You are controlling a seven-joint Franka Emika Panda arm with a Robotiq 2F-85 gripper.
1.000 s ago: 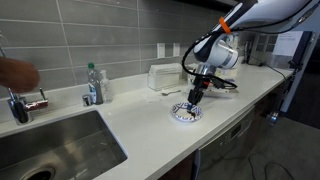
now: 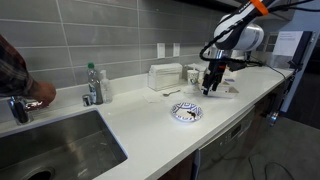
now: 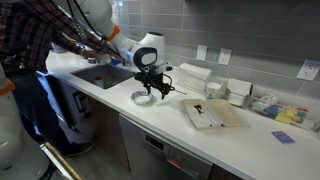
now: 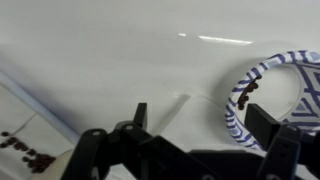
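Observation:
A white plate with a blue patterned rim (image 2: 187, 112) lies on the white counter. In the wrist view a small cluster of dark brown bits (image 4: 246, 95) rests on the left side of the plate (image 4: 236, 128). My gripper is open, with bare counter showing between its fingers. It hangs above the counter to the right of the plate in exterior view 1, between the plate and the open tray (image 3: 208, 119). More brown pieces (image 4: 38, 158) show at the lower left of the wrist view.
White containers (image 3: 238, 93) and a white box (image 2: 166, 76) stand along the back wall. A thin utensil (image 2: 173, 93) lies behind the plate. To the left are a bottle (image 2: 93, 84) and the sink (image 2: 60, 148). Counter left of the plate is clear.
From over the plate, my gripper has moved rightward toward the tray in exterior view 1. The plate has stayed in place. A person's arm at the far left has shifted.

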